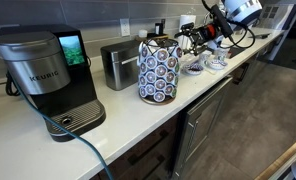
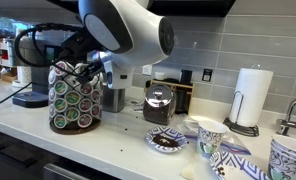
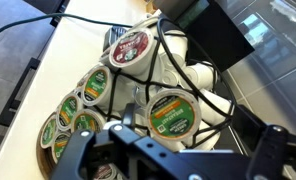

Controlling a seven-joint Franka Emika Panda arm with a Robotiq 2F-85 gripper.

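Observation:
A round rack of coffee pods [image 1: 158, 75] stands on the white counter, its pods facing outward in wire rings. In the wrist view a green-and-orange-labelled pod [image 3: 173, 114] faces up near the middle, with a red-labelled pod [image 3: 131, 47] beyond it. My gripper is open at the lower edge of that view, its fingers near the rack, with no pod held between them. From the second exterior view the arm [image 2: 128, 35] reaches over to the rack [image 2: 73, 100], and the fingers are partly hidden there.
A Keurig coffee maker [image 1: 50, 80] stands left of the rack, with a lidded steel box [image 1: 119, 64] behind. Plates [image 2: 166, 139], a patterned cup [image 2: 210, 138] and a paper towel roll [image 2: 250, 95] are to the other side. A teal cable [image 1: 73, 135] crosses the counter's front.

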